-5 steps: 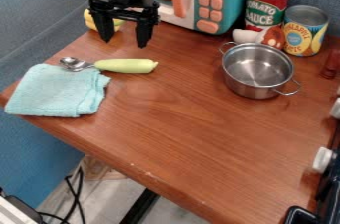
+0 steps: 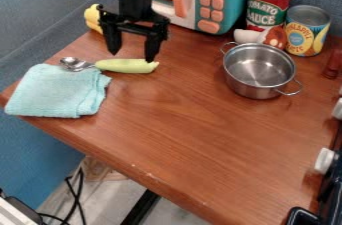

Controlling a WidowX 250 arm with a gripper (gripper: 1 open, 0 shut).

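Observation:
My black gripper (image 2: 132, 45) hangs open over the back left of the wooden table, its fingers just above a pale green-yellow cob or vegetable (image 2: 128, 66), with nothing visible between them. A spoon (image 2: 75, 64) lies at the left end of that item, by a folded light blue towel (image 2: 56, 91). A yellow object (image 2: 92, 16) is partly hidden behind the arm. A steel pot (image 2: 258, 67) stands right of center.
A toy microwave (image 2: 214, 2), a tomato sauce can (image 2: 266, 9), another can (image 2: 306, 32) and small items line the back. A black appliance (image 2: 322, 179) is at the right edge. The front and middle of the table (image 2: 194, 149) are clear.
My gripper has moved slightly right and down, closer to the pale green-yellow item. The other things have stayed in place.

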